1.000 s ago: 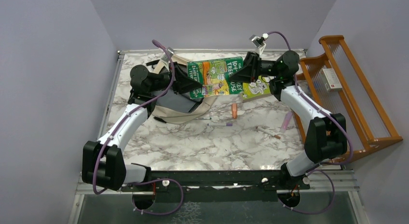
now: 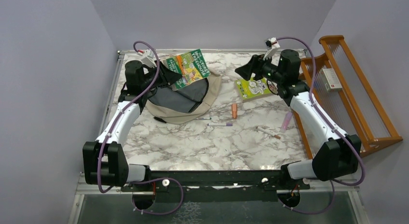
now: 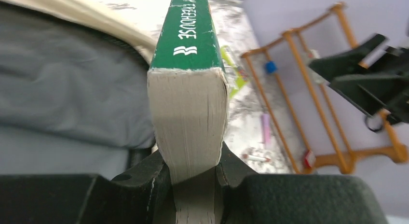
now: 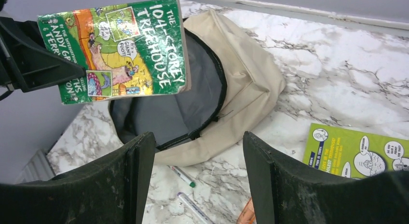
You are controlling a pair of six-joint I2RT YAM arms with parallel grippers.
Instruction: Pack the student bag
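Observation:
A thick green book (image 2: 192, 67), its cover reading "The 104-Storey Treehouse", hangs in the air over the bag. My left gripper is shut on one end of it, with the pages pinched between the fingers. Beneath lies the beige bag (image 4: 251, 84), its dark grey inside (image 2: 176, 99) open toward me. Well to the right of the book, my right gripper stands open and empty above the table. On the table beyond it rests a yellow-green book (image 2: 252, 89), partly hidden by the right arm in the top view.
In front of the bag lie a purple-capped marker (image 2: 220, 124), a green-capped marker (image 4: 182, 176) and an orange item (image 2: 234, 111). Farther right are another marker (image 2: 268, 133) and a pink bottle (image 2: 286, 121). A wooden rack (image 2: 357, 96) borders the right side. The front table is otherwise clear.
The right gripper has let go of the green book's right end and drawn back to the right. With the left gripper, the book has moved left over the bag and tilted.

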